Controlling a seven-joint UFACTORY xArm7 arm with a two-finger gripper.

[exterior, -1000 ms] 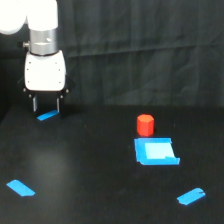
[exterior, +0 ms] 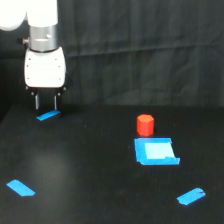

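My gripper [exterior: 47,103] hangs at the far left over the black table, its two dark fingers apart with no object visible between them. Below the fingertips lies a strip of blue tape [exterior: 48,115]. Well to the right, a red block [exterior: 146,126] with a hexagonal-looking outline stands on the table. Just in front of it is a white square [exterior: 160,151] bordered by blue tape. Clear table separates the gripper from both.
Blue tape pieces mark the front left [exterior: 20,188] and front right [exterior: 190,196] of the table. A dark curtain [exterior: 140,55] hangs behind. Broad bare table fills the middle and front.
The gripper's fingers look slightly closer together than before. The red block and the taped white square have stayed where they were.
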